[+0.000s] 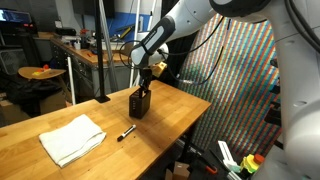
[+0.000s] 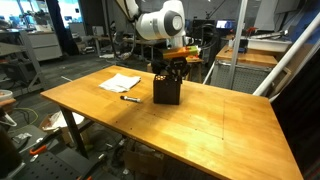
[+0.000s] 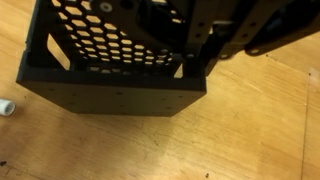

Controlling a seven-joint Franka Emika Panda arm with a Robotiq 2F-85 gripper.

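A black box with perforated walls (image 1: 140,105) stands on the wooden table (image 2: 220,115). My gripper (image 1: 146,86) reaches down from above to its top edge and is shut on the box's wall; in the wrist view the dark gripper covers the right side of the box (image 3: 110,92), so the fingertips barely show. The holed inside of the box faces the wrist camera. On the table in front of it lies a small marker (image 1: 126,132), apart from the box (image 2: 166,90). A white cloth (image 1: 72,140) is spread further left.
The table is bare to the right of the box in the second exterior view. In the background of the first exterior view, a desk with a monitor (image 1: 118,22) and a black chair (image 1: 12,90) stand beyond the table.
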